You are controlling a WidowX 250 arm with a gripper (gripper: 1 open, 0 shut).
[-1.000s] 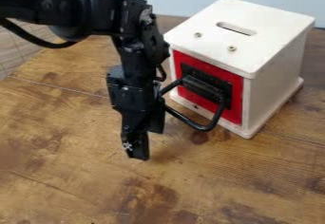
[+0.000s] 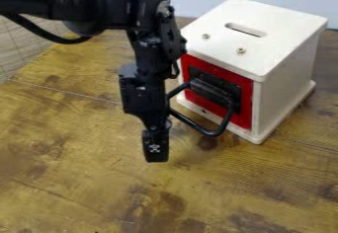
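A white wooden box (image 2: 278, 79) with a slot in its top and a red front panel (image 2: 240, 87) stands at the right. A black fixture on that panel carries a black bar handle (image 2: 199, 124) that juts out toward the left and down. My black gripper (image 2: 156, 138) hangs point-down just left of the handle, over the wooden table, partly overlapping the handle's end in this view. Its fingers are seen edge-on, so their spread is hard to make out, and I see nothing held in it.
The wooden tabletop (image 2: 66, 158) is bare across the left and front. A pale tiled surface lies at the far left, and a light wall stands behind the box.
The gripper has swung slightly to the right and turned, its tip now lower-centre nearer the handle. The box has not moved.
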